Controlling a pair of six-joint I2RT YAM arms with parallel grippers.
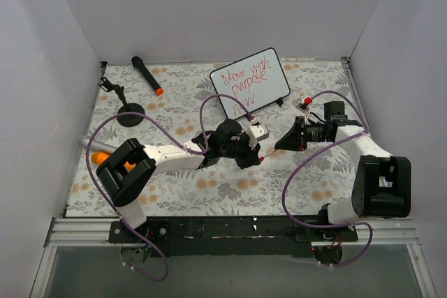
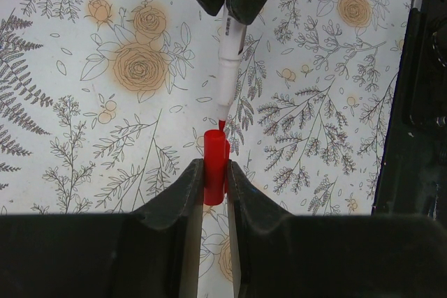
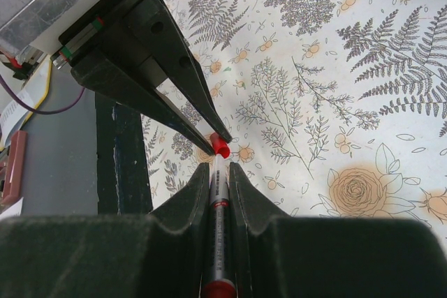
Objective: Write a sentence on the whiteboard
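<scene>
The whiteboard leans at the back, bearing red handwriting, "Move with purpose", with a less legible line below. My left gripper is shut on a red cap, which stands between its fingertips. From the right, my right gripper is shut on a white marker with a red tip. In the left wrist view that tip sits right at the cap's open end, a little to one side; whether they touch I cannot tell. Both grippers are over the table, in front of the board.
On the patterned table, a black stand is at the left, and a black microphone-like object with an orange end lies behind it. An orange-and-grey item is partly hidden by the left arm. Clear table lies around the grippers.
</scene>
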